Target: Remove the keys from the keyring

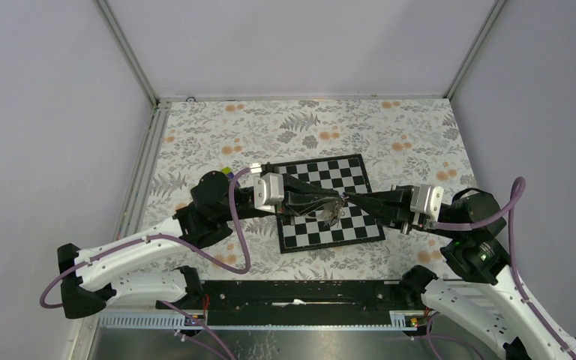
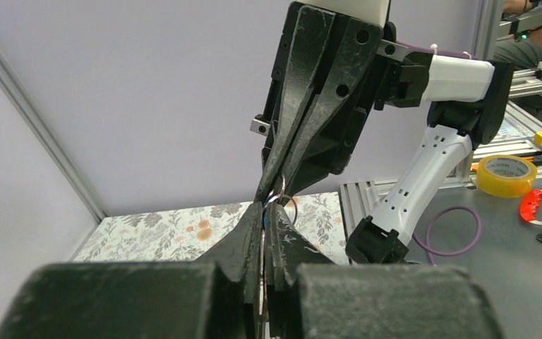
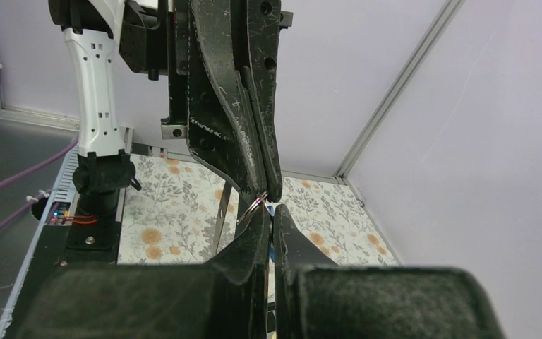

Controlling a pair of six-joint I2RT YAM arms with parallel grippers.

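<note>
Over the chessboard, my two grippers meet tip to tip. My left gripper [image 1: 340, 198] is shut on the thin metal keyring [image 3: 255, 204], which shows at its tips in the right wrist view. My right gripper [image 1: 346, 196] is shut, its tips against the same ring; whether any wire lies between them is hard to see. In the left wrist view the ring's loop [image 2: 293, 205] sticks out beside the touching fingertips. The keys [image 1: 331, 215] dangle below, blurred in the top view, and one long flat piece [image 3: 221, 217] hangs in the right wrist view. A bit of blue shows by the tips.
Beneath the grippers lies the black and white chessboard [image 1: 330, 238] on a floral-patterned table [image 1: 255, 135]. A small yellow and blue object [image 1: 227, 172] is partly hidden behind the left arm. Free table surface surrounds the board.
</note>
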